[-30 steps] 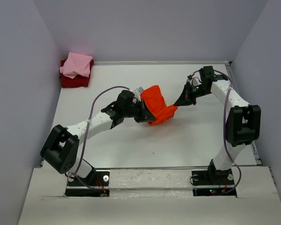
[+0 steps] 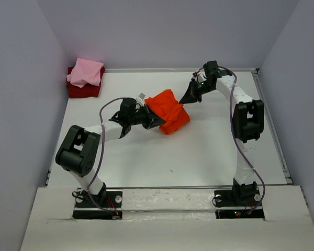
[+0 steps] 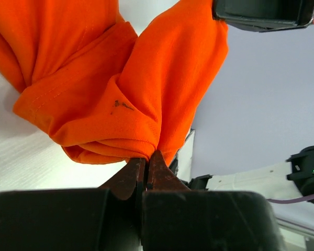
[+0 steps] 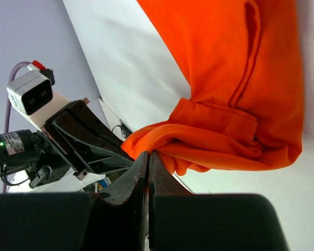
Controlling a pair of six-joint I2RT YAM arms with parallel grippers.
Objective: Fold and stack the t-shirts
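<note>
An orange t-shirt (image 2: 170,112) lies bunched in the middle of the table. My left gripper (image 2: 156,122) is shut on its near edge; in the left wrist view folds of orange cloth run into the shut fingertips (image 3: 150,159). At the shirt's upper right, my right gripper (image 2: 183,99) is shut on another part of it, pulling a strip of cloth up. In the right wrist view the cloth (image 4: 214,130) meets its shut fingertips (image 4: 150,159), with the left arm beyond at lower left.
A pink folded shirt (image 2: 85,71) sits on a dark red one (image 2: 82,91) at the table's back left corner, beside the wall. The table (image 2: 204,157) is clear at front and right.
Both grippers have moved left with the orange shirt, the right one also toward the back. The shirt has shifted left and its held strip now rises more steeply toward the back.
</note>
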